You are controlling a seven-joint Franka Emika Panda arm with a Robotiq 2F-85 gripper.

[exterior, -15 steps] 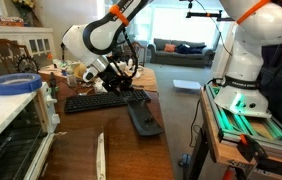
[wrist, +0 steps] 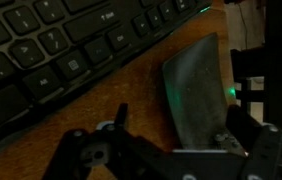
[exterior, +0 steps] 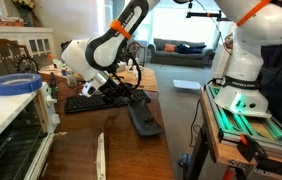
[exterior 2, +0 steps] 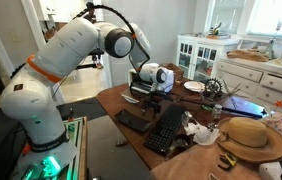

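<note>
A black keyboard [exterior: 89,103] lies on the brown table; it fills the upper left of the wrist view, its keys [wrist: 76,60] facing up. Beside it is a flat dark grey object [exterior: 145,120], which also shows in exterior view 2 as a dark slab [exterior 2: 133,121]. My gripper is open, its fingers on either side of the grey object's near part in the wrist view. No grip on it shows. In exterior view 1 the gripper [exterior: 123,94] is low near the keyboard's right end; the exact gap to the table cannot be told.
A blue-topped round item [exterior: 16,84] stands at the left, and a white strip [exterior: 101,158] lies in front. Beyond the keyboard are a straw hat [exterior 2: 247,132] and several small items. Bare table [exterior: 136,160] shows in front of the grey object.
My arm's wrist has shifted slightly lower in exterior view 1. The keyboard and the grey object look unmoved.
</note>
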